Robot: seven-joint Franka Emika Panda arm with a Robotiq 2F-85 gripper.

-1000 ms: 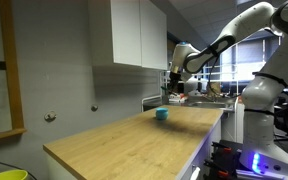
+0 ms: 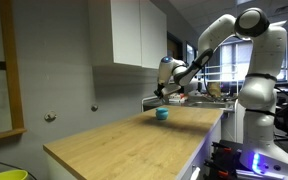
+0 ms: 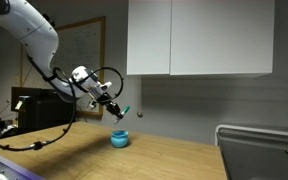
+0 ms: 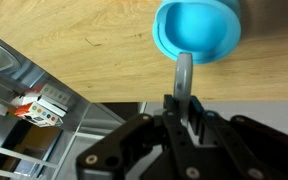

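Observation:
A light-blue bowl [image 4: 199,28] stands upright on the wooden counter; the top of the wrist view cuts off part of it. My gripper is shut on a slim object [image 4: 183,76], which looks grey in the wrist view and points toward the bowl's near rim. What this object is, I cannot tell. In exterior view 2 the gripper [image 3: 120,111] hangs above the bowl [image 3: 120,139], with something greenish at its tip. From exterior view 1 the gripper [image 2: 162,91] also appears above the bowl [image 2: 162,113], apart from it.
The wooden counter [image 2: 119,140] is largely bare around the bowl. White wall cabinets [image 3: 214,40] hang over its back part. In the wrist view the counter's edge crosses the middle, and small boxes [image 4: 41,108] lie below it at left.
In exterior view 1 the arm has swung left and tilted, bringing the gripper from the bowl's right to above it. The bowl has not moved.

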